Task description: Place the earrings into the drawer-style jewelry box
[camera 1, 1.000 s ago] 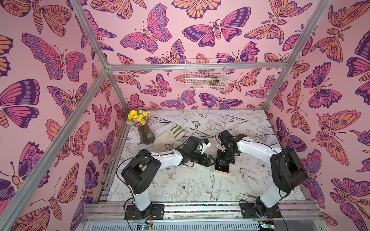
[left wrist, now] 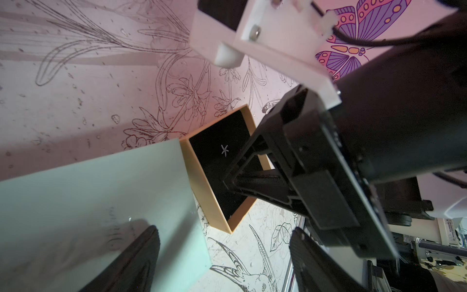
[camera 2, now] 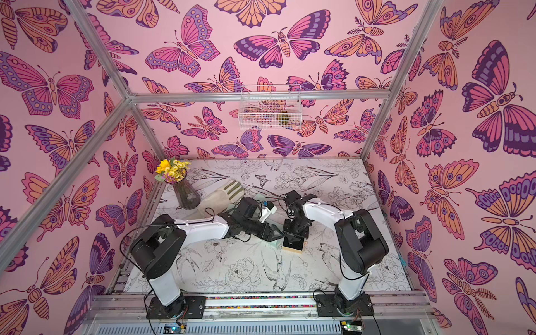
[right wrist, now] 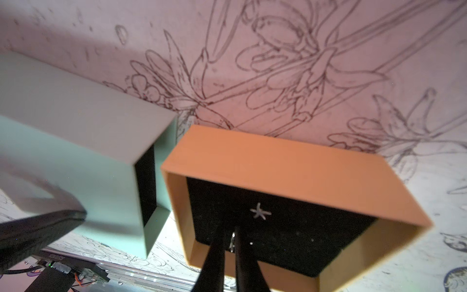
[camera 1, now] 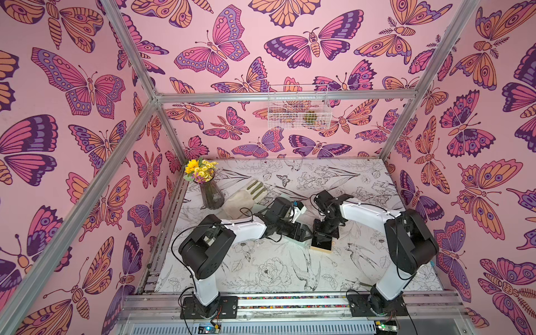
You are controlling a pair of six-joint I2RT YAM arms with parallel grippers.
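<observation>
The mint jewelry box [left wrist: 97, 209] lies on the table, its open end facing the pulled-out tan drawer [right wrist: 296, 170] with black lining. On that lining rests a silver starfish earring [right wrist: 260, 211]. My right gripper is shut, its tips reaching down into the drawer. A small silver piece [right wrist: 232, 241] shows right at those tips; whether it is gripped or lies behind them I cannot tell. The left gripper is part open by the box end, fingers apart, one finger [right wrist: 43, 233] close along the box's side.
A flower vase [camera 1: 212, 194] and a beige glove [camera 1: 239, 203] are behind the left arm. The two grippers are close together. Free table lies in front of the drawer and toward the back right.
The right arm has shifted slightly to the left, its elbow a little lower in the top left view. The left arm, box and drawer look unmoved.
</observation>
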